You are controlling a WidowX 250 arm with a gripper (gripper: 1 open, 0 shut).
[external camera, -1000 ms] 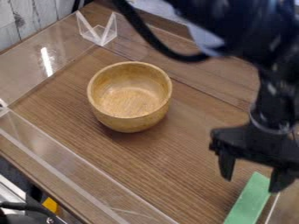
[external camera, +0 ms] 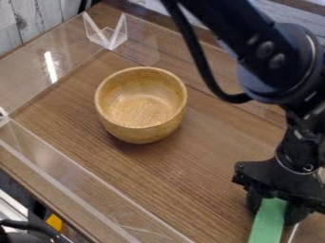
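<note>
At the bottom right, my black gripper is lowered to the tabletop, shut on a green object that runs out toward the bottom edge. Its fingertips partly cover the object, whose far end is hidden. A wooden bowl stands empty on the wooden table, left of the arm and well apart from the gripper.
A small clear plastic item stands at the back left. Clear panels edge the table on the left. The table's middle, between bowl and gripper, is clear.
My gripper has come down onto the green object and its fingers have closed on it. The bowl has not moved.
</note>
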